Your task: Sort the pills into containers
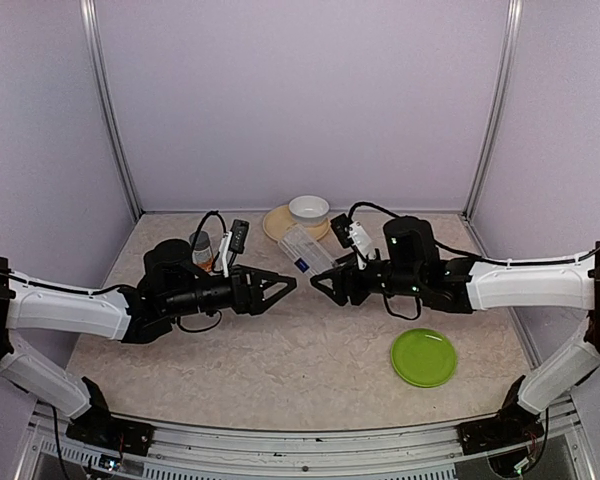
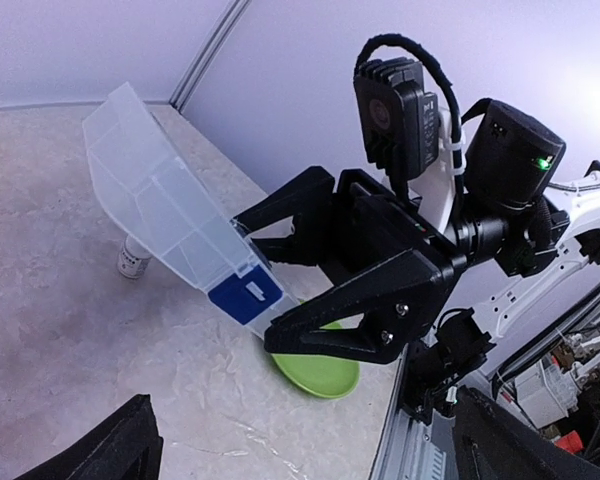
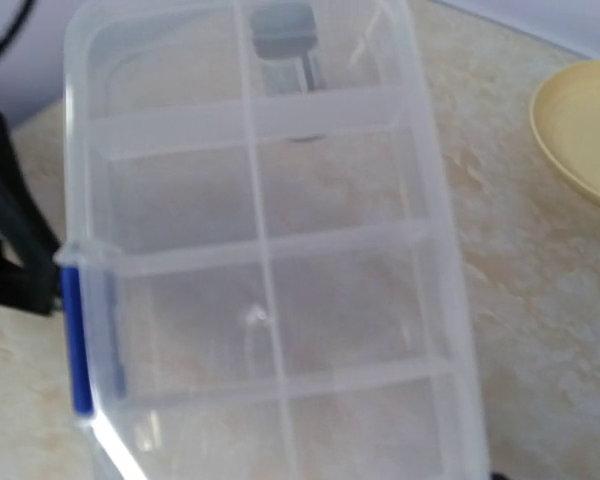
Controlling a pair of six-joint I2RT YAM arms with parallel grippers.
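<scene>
A clear pill organizer (image 1: 305,248) with a blue latch hangs tilted above the middle of the table, my right gripper (image 1: 332,283) shut on its near end. In the right wrist view the organizer (image 3: 260,240) fills the frame, and its several compartments look empty. The left wrist view shows the organizer's (image 2: 170,195) side, with its blue latch (image 2: 245,293) close to the right gripper's fingers (image 2: 325,325). To the left of the organizer, my left gripper (image 1: 280,288) is open with nothing between its fingers. No loose pills can be made out.
A bottle (image 1: 202,250) stands behind the left arm, and a small white bottle (image 2: 133,258) shows past the organizer. At the back, a white bowl (image 1: 309,208) rests on a yellow plate (image 1: 276,223). A green plate (image 1: 423,358) lies front right. The front middle is clear.
</scene>
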